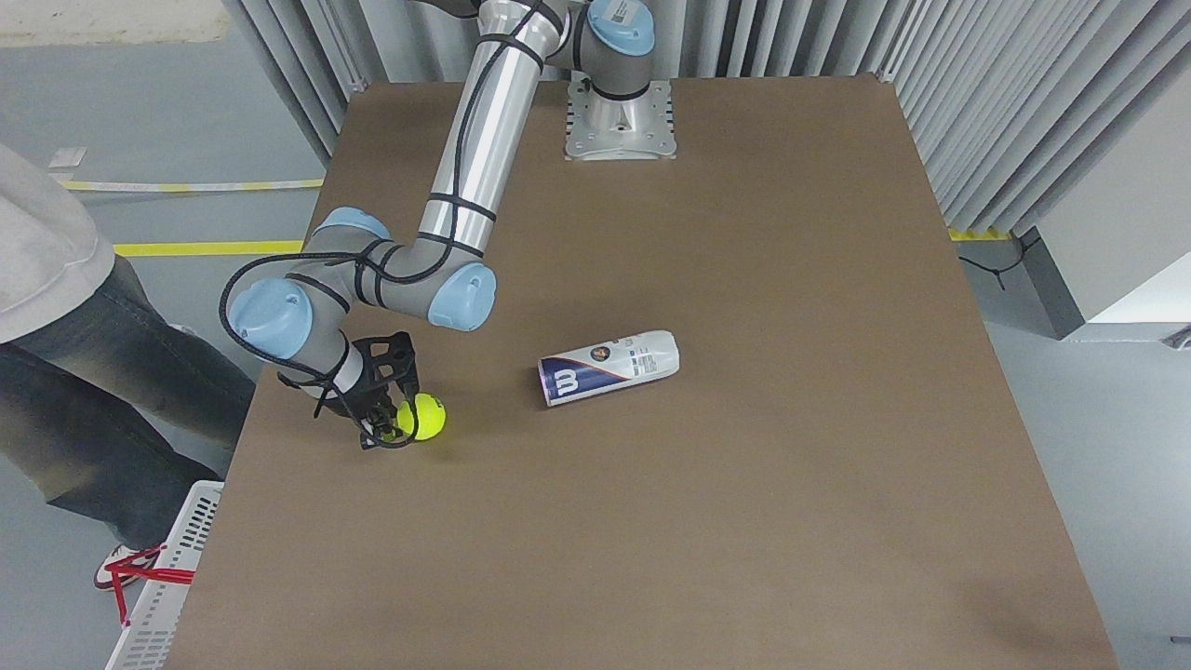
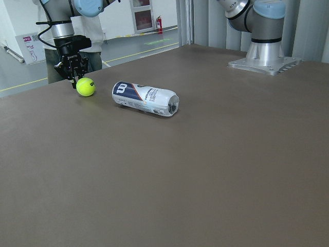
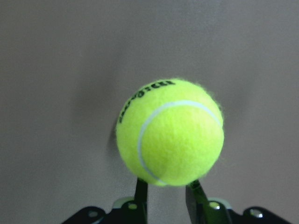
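Observation:
A yellow tennis ball (image 1: 426,415) (image 2: 86,87) (image 3: 169,135) sits at my gripper (image 2: 76,81) near the left side of the brown table. In the wrist view my fingertips reach under the near side of the ball, which hides their tips, so whether they hold it is unclear. A white can-like tube (image 1: 608,367) (image 2: 145,99) with blue and orange label lies on its side to the right of the ball, apart from it.
The arm's base (image 1: 621,133) stands at the back edge. A person's legs (image 1: 134,413) and a white perforated panel (image 1: 167,597) are beyond the left edge. The right and front of the table are clear.

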